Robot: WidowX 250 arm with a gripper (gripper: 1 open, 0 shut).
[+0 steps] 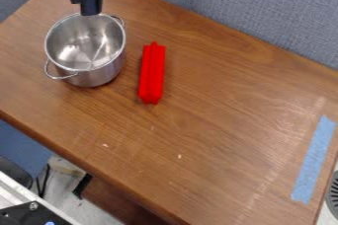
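Observation:
A steel pot [82, 51] with wire handles sits on the left of the wooden table. To its right lies a long red object [152, 73]. My black gripper [89, 8] hangs at the top left, over the pot's back edge, its upper part cut off by the frame. It is open by its look from above, though the fingertips are small; nothing shows held in it.
A strip of blue tape [311, 160] runs along the right of the table. Grey padded walls [251, 12] border the back. The middle and front of the table are clear.

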